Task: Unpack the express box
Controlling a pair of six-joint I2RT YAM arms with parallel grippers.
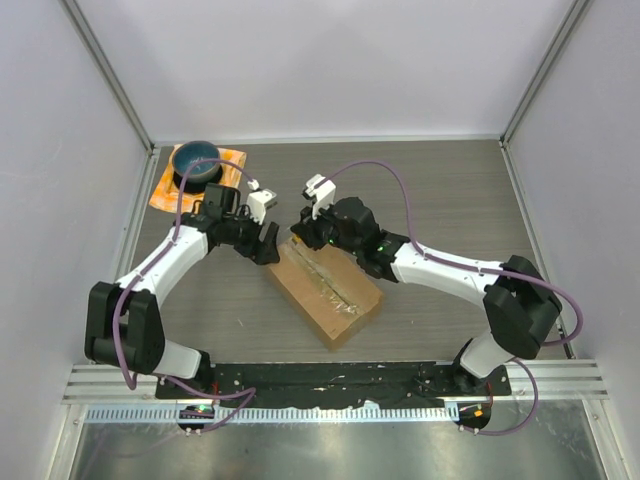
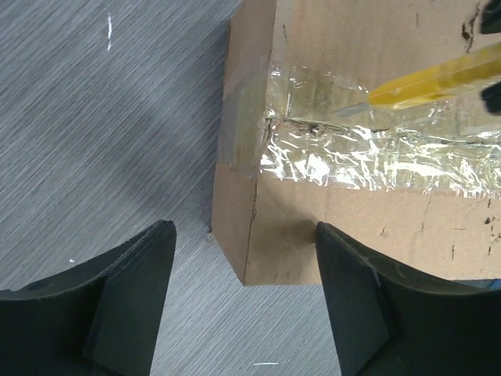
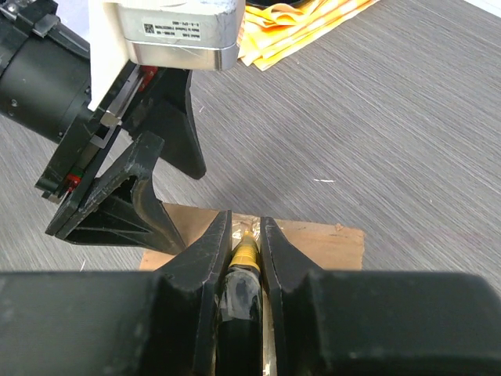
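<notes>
The brown cardboard box (image 1: 325,292) lies slanted on the table, clear tape (image 2: 376,157) along its top seam. My right gripper is shut on a yellow tool (image 3: 246,254) with a black rear part. In the left wrist view the yellow tool (image 2: 430,84) points its thin metal tip at the taped seam near the box's end; whether it touches is unclear. My left gripper is open, its fingers (image 2: 141,258) spread apart near the box's corner. Nothing is visibly gripped by it. The box's contents are hidden.
At the back left, a dark blue bowl (image 1: 197,162) stands over a black item on an orange-yellow cloth (image 1: 163,193). Both grippers are close together at the box's far-left end. The table (image 1: 450,190) is clear at the back right.
</notes>
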